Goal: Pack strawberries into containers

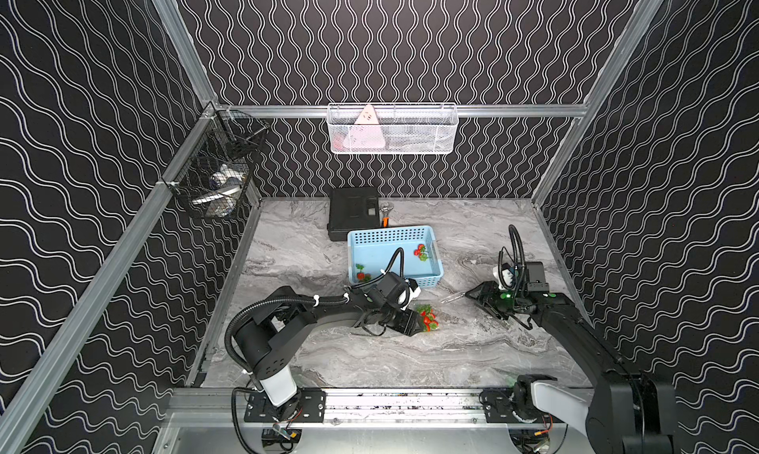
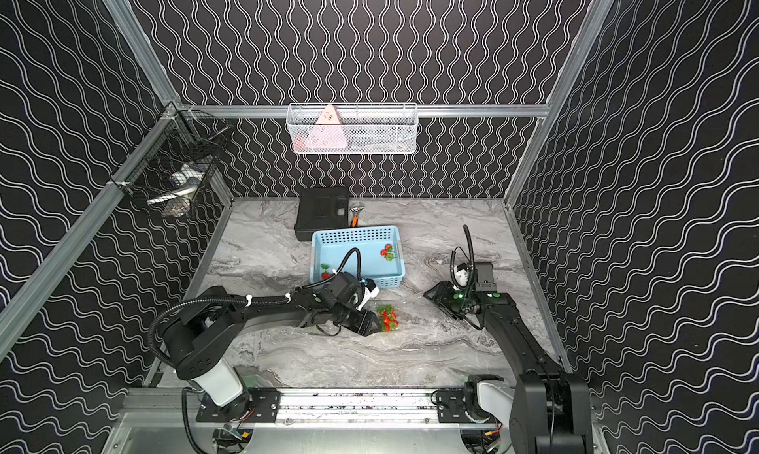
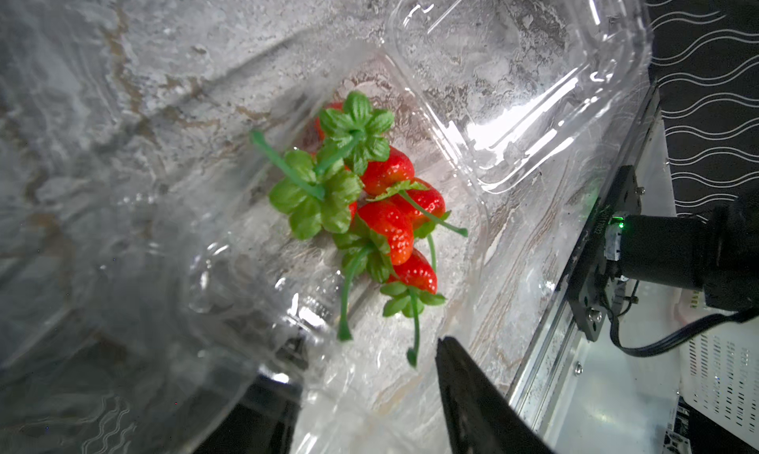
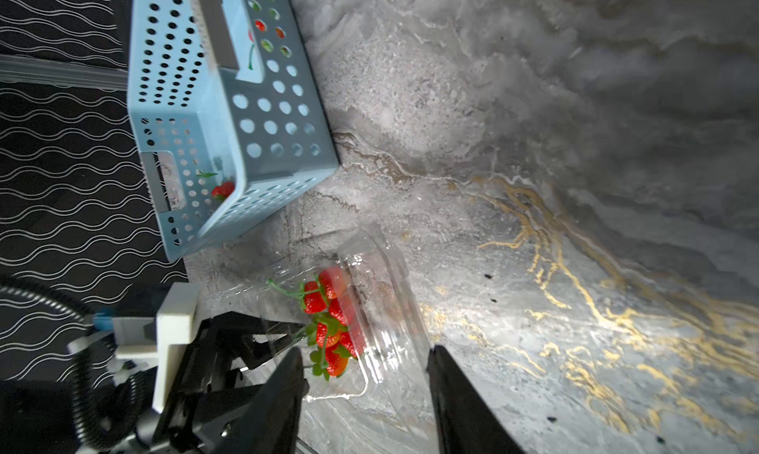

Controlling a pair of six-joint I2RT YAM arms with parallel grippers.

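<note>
Several red strawberries with green leaves [image 3: 387, 225] are bunched in a clear plastic container [image 4: 395, 296] on the table. Its transparent lid [image 3: 506, 82] appears folded open to one side. At the container's side, my left gripper has its fingers spread; clear plastic shows near and between them, and whether they touch it I cannot tell. My right gripper is also open, apart from the container on its right side, with no object gripped. A blue basket [image 1: 391, 236] behind the container holds a few strawberries [image 1: 420, 251].
Behind the basket lie a black case [image 1: 353, 210] and an orange-handled tool [image 1: 385, 218]. A white wire basket [image 1: 411, 138] hangs on the back wall. The table's front and right areas are mostly clear.
</note>
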